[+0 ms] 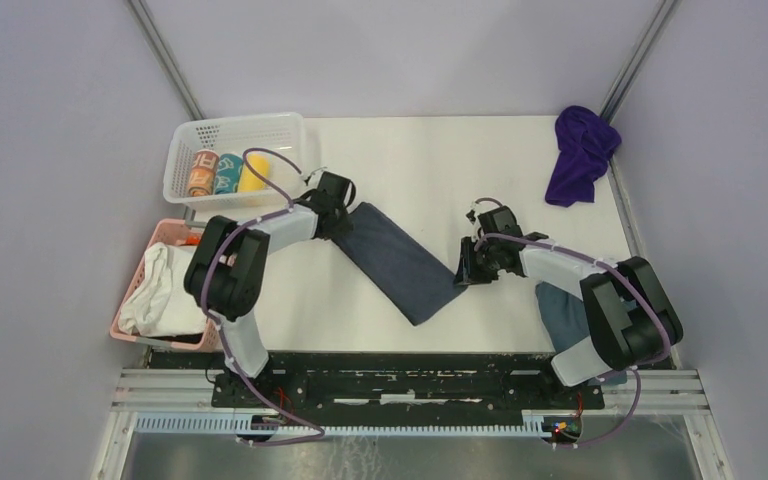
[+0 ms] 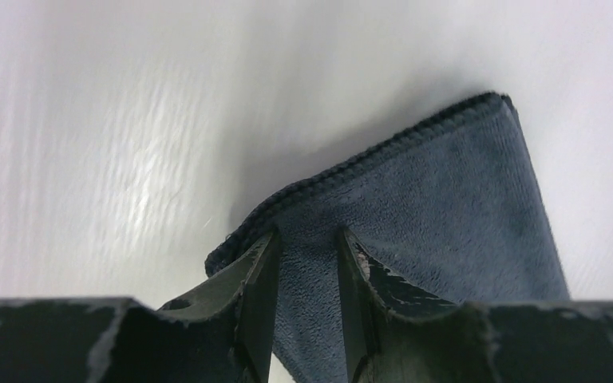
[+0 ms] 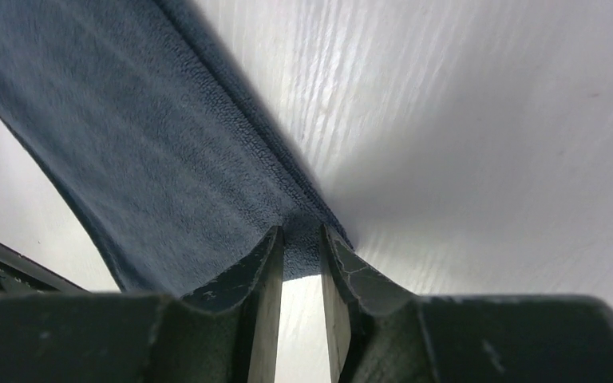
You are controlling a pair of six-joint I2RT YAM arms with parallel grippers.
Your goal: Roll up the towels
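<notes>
A dark grey-blue towel (image 1: pixel 400 270), folded into a long strip, lies slantwise on the white table between my arms. At its far-left end my left gripper (image 1: pixel 341 230) is shut on the towel. The left wrist view shows the towel's end edge (image 2: pixel 383 148) running just ahead of the fingers, with cloth between them. My right gripper (image 1: pixel 462 279) is shut on the towel near its right-hand corner by the long edge. In the right wrist view, the layered edge (image 3: pixel 287 163) of the cloth runs down to those fingers.
A white basket (image 1: pixel 290 130) with several rolled towels stands at the back left. Below it, a pink basket (image 1: pixel 126 310) holds white cloths. A purple towel (image 1: pixel 582 150) lies at the back right, a blue-grey one (image 1: pixel 560 312) under the right arm. The back middle is clear.
</notes>
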